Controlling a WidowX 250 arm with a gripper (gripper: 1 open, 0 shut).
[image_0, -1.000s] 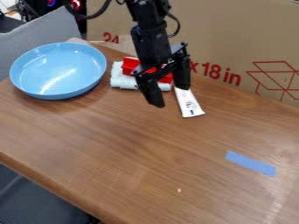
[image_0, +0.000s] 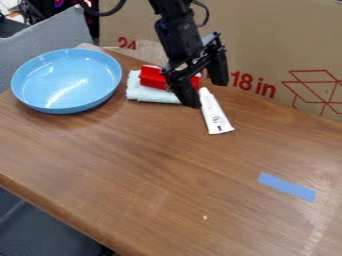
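My black gripper (image_0: 202, 78) is open at the back centre of the wooden table, its fingers over a red object (image_0: 154, 77) that rests on a folded white cloth (image_0: 147, 94). The arm partly hides the red object. Beside them, to the right, a white tube (image_0: 214, 114) with a cap lies on the table. Whether a finger touches the red object, I cannot tell.
A blue plate (image_0: 66, 104) sits at the left. A strip of blue tape (image_0: 286, 187) is at the right. A cardboard box (image_0: 287, 55) stands along the back. The table's front middle is clear.
The gripper has shifted back and to the right, higher in the picture, from in front of the red object and cloth to over them. The objects look unmoved.
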